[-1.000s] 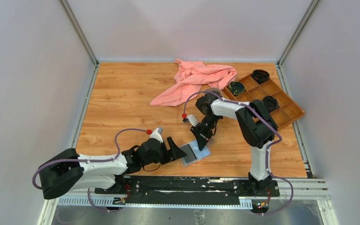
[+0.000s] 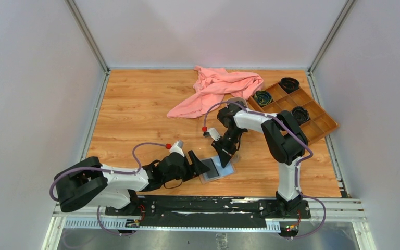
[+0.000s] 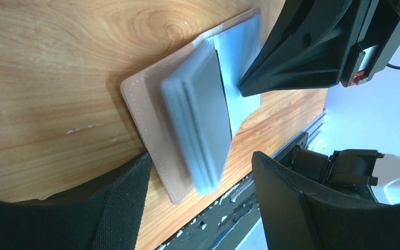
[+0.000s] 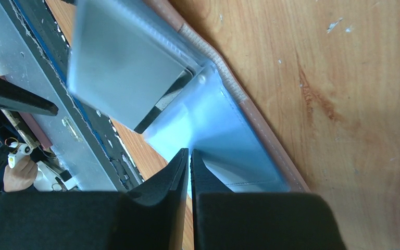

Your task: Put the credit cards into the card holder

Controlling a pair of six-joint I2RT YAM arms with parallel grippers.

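The card holder (image 2: 217, 169) lies spread out near the table's front edge. Its pinkish stitched cover (image 3: 148, 107) is flat on the wood, with a thick stack of bluish sleeves (image 3: 194, 117) raised over it. My left gripper stands part open, a finger on either side of that stack's near end. On the flat blue sleeve page (image 4: 208, 125) rest the tips of my right gripper, which is shut; whether a thin edge is between them cannot be made out. No loose credit card is clearly visible.
A pink cloth (image 2: 213, 91) is crumpled at the back. At the back right, a wooden compartment tray (image 2: 320, 117) holds several dark coils. The left half of the table is clear. Both arms are close together over the holder.
My left gripper has shifted slightly right, toward the back and down, closer around the holder's end. The right arm and the holder look nearly unmoved.
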